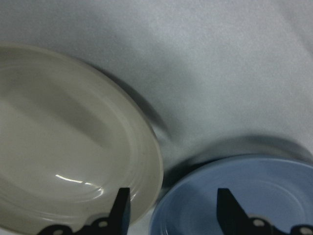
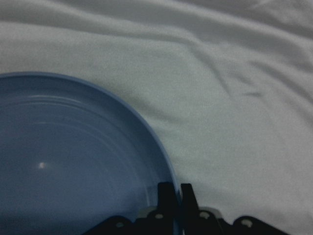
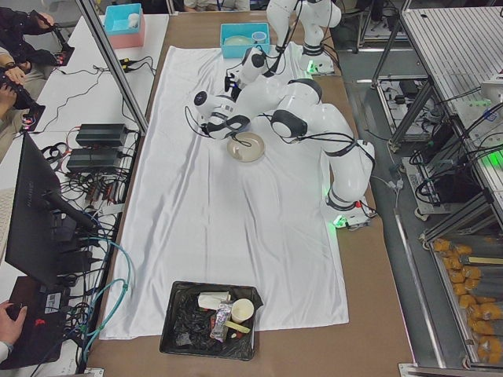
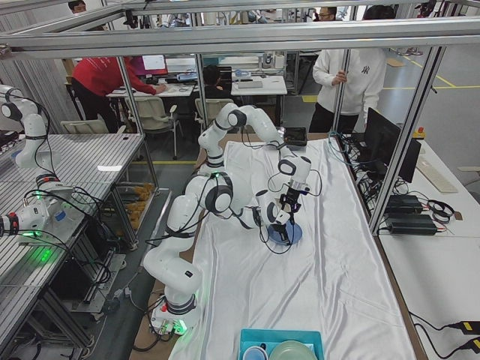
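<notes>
A cream plate [image 3: 247,153] lies on the white cloth [image 3: 228,228], beside a blue plate [image 4: 277,238]. In the left wrist view my left gripper stands open above the neighbouring edges of the cream plate [image 1: 73,132] and blue plate [image 1: 264,191]. In the right wrist view my right gripper is closed on the rim of the blue plate [image 2: 73,147], one finger each side. The arms hide much of the blue plate in the camera left view.
A black bin [image 3: 189,314] with mixed items stands at the cloth's near end, a blue tray [image 3: 232,51] with dishes at the far end. The cloth between plates and bin is clear. A metal frame surrounds the table.
</notes>
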